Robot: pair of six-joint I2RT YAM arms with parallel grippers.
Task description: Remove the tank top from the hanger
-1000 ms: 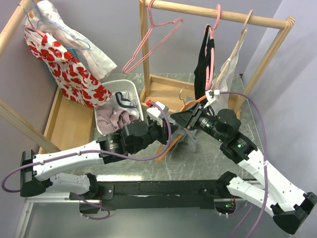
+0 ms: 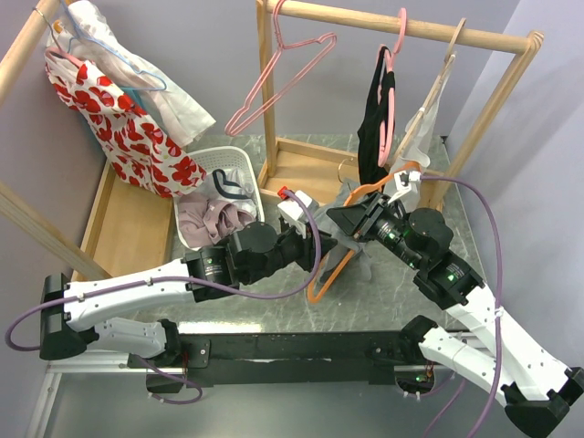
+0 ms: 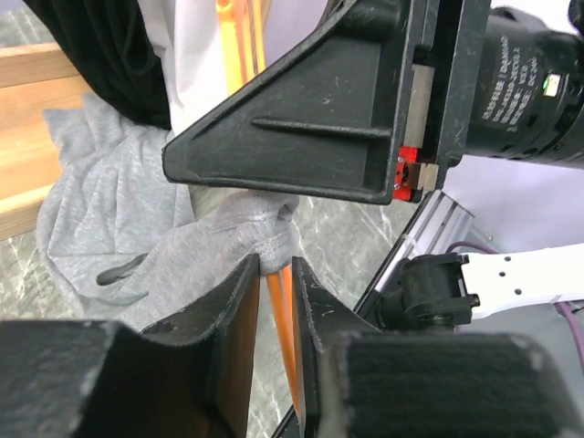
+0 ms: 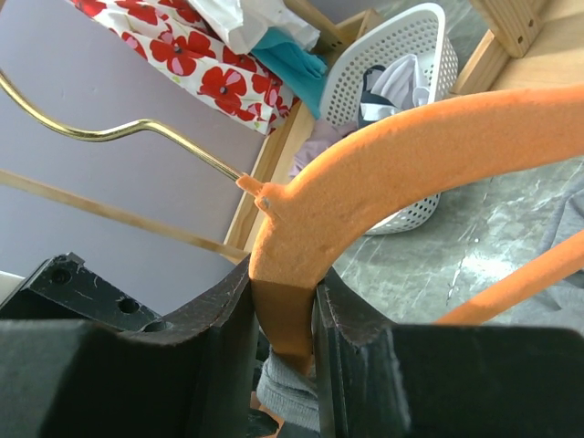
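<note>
The grey tank top [image 2: 351, 260] hangs bunched on the orange hanger [image 2: 330, 278], mostly behind my grippers in the top view. In the right wrist view, the top of the hanger [image 4: 287, 265], just beside its hook, lies between the fingers of my right gripper, with a bit of grey cloth [image 4: 290, 394] below. A narrow gap shows between the fingers of my left gripper. Folds of the tank top [image 3: 260, 228] reach its fingertips, and an orange bar passes behind; whether cloth is pinched there is unclear.
A white basket [image 2: 257, 187] holding clothes stands to the left. Above hang a floral garment [image 2: 119, 128], an empty pink hanger [image 2: 274, 78], a black garment [image 2: 374, 119] and a white one [image 2: 424, 128]. The wooden rack [image 2: 401, 26] frames the back.
The hanger has moved right, its lower end swinging toward the right. My right gripper has shifted slightly, and the left one has edged right toward it. Grey cloth now shows farther right.
</note>
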